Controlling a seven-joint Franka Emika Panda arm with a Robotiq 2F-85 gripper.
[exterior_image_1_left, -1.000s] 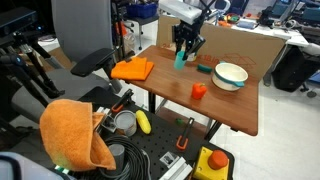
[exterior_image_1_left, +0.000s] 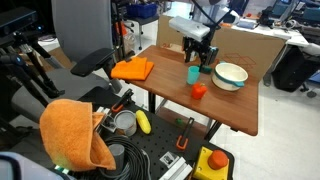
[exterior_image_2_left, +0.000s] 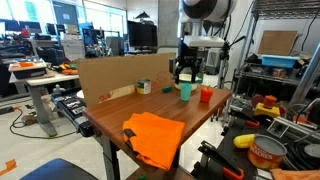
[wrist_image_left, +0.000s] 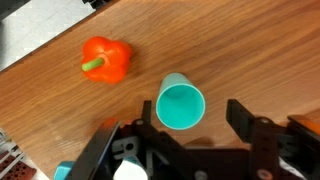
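A teal cup (exterior_image_1_left: 193, 74) stands upright on the wooden table; its round mouth (wrist_image_left: 181, 106) faces up in the wrist view. My gripper is over it, part open, with one finger (wrist_image_left: 142, 134) left of the rim and the other (wrist_image_left: 238, 116) to its right. A gap shows on the right side; the left finger is close to the rim. In exterior view 2 the gripper (exterior_image_2_left: 187, 77) is just above the cup (exterior_image_2_left: 186, 91).
A red pepper (wrist_image_left: 107, 60) lies near the cup. The white bowl (exterior_image_1_left: 230, 76) sits to the right in exterior view 1. An orange cloth (exterior_image_1_left: 132, 68) covers the table's left end. Bare wood (exterior_image_1_left: 165, 80) lies between cloth and cup.
The cup has moved right and down in exterior view 1, from the gripper's hold onto the table. The gripper has shifted right and now sits lower.
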